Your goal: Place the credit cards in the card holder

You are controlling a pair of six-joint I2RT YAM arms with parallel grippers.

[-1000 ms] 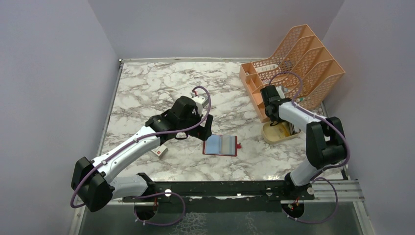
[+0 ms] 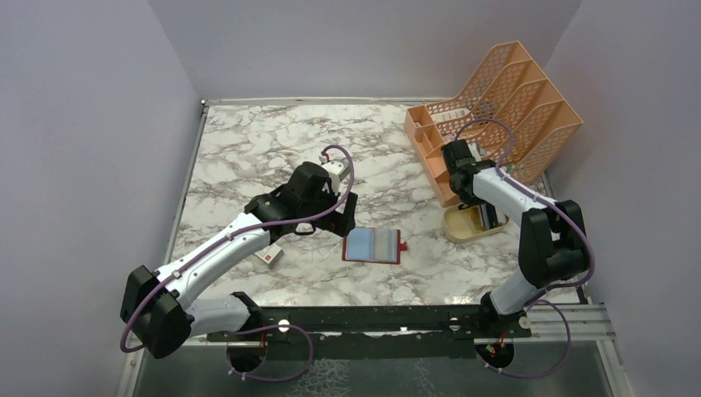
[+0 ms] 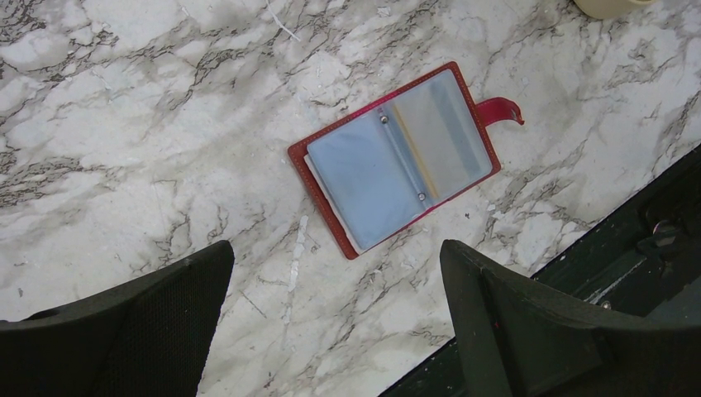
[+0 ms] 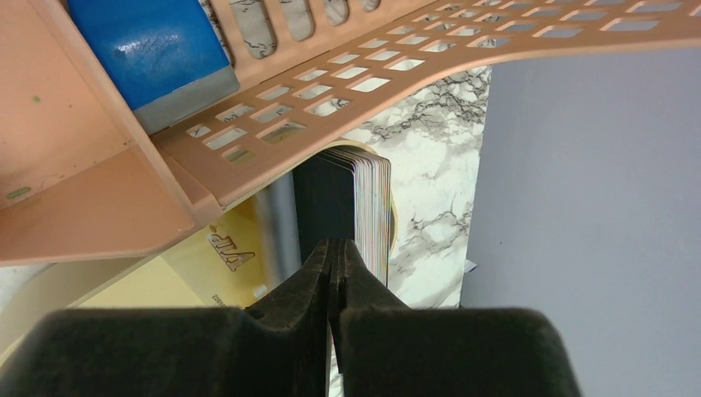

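Open and flat on the marble table lies the red card holder (image 2: 371,246), its clear sleeves (image 3: 364,178) facing up in the left wrist view. Above it, my left gripper is open with its fingers wide apart and empty. The right gripper is shut, and nothing shows between its fingertips. It points at a stack of cards (image 4: 374,207) standing on edge in the cream bowl (image 2: 457,234); the near card face (image 4: 324,203) is black. Left of that face stands a blurred grey card (image 4: 282,222). A yellow card (image 4: 221,258) lies further left.
An orange slotted rack (image 2: 504,103) leans over the bowl's far side, close to the right gripper. It holds a blue item (image 4: 153,50). A small white box (image 2: 269,254) sits beneath the left arm. The table's middle is mostly clear.
In the top view, the dark-and-white cards in the bowl have spread leftward and show more dark face. The right arm has shifted slightly to the right; the left arm is nearly still.
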